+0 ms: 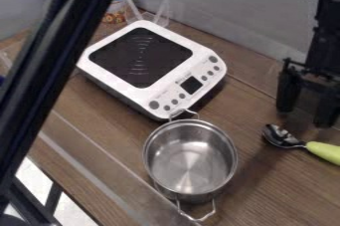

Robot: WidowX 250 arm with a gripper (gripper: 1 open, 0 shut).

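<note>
The black gripper hangs at the right edge, above and behind a spoon with a green handle and a metal bowl end. Whether its fingers are apart is hard to make out against the dark body. A steel pot with two loop handles stands on the wooden counter, below a white induction cooker with a black top and a button panel. The pot is empty.
The wooden counter is clear at the lower right and between cooker and gripper. A pale wall runs along the back. Small items stand behind the cooker at the upper left. A dark frame crosses the left side.
</note>
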